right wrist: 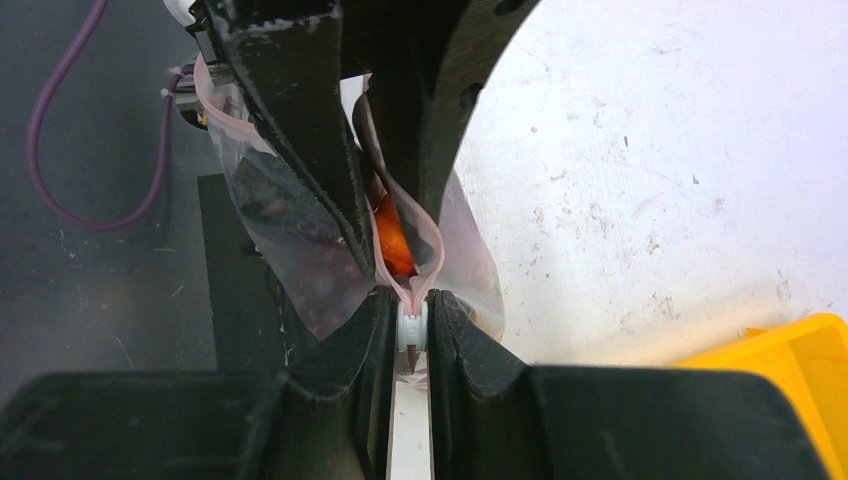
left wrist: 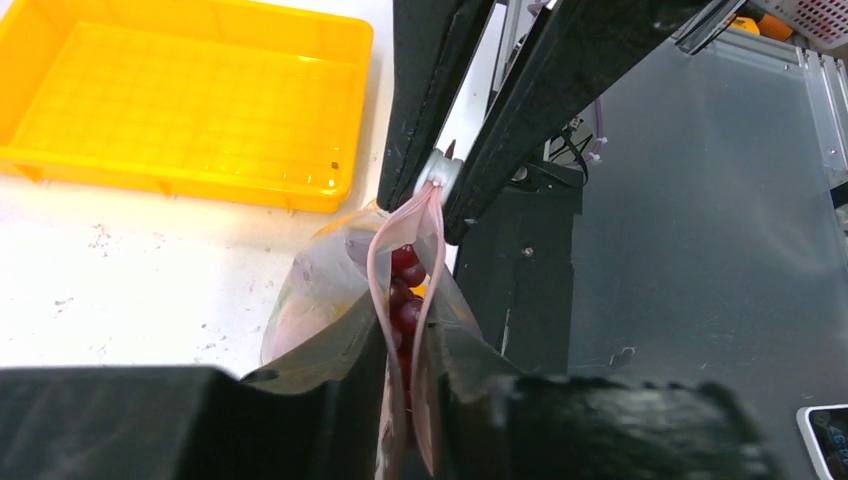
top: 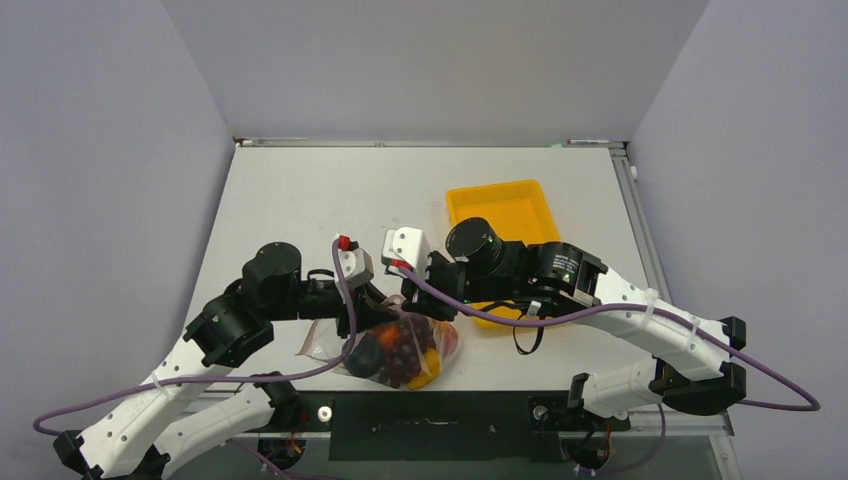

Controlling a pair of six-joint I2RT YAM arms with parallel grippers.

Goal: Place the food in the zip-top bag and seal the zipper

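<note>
The clear bag (top: 395, 355) holds grapes, a dark round item, orange and yellow food at the table's front edge, with its pink-lipped top raised between both grippers. My right gripper is shut on the white zipper slider (right wrist: 410, 326) at one end of the top. My left gripper is around the pink zipper strip (left wrist: 375, 270), fingers close together; whether they grip it is unclear. Red grapes (left wrist: 405, 315) show through the opening in the left wrist view, orange food (right wrist: 392, 235) in the right wrist view.
A yellow tray (top: 495, 200) sits at the table's right, partly under the right arm, empty where visible. The back and left of the white table (top: 330, 190) are clear. A dark panel (top: 430, 425) runs along the front edge.
</note>
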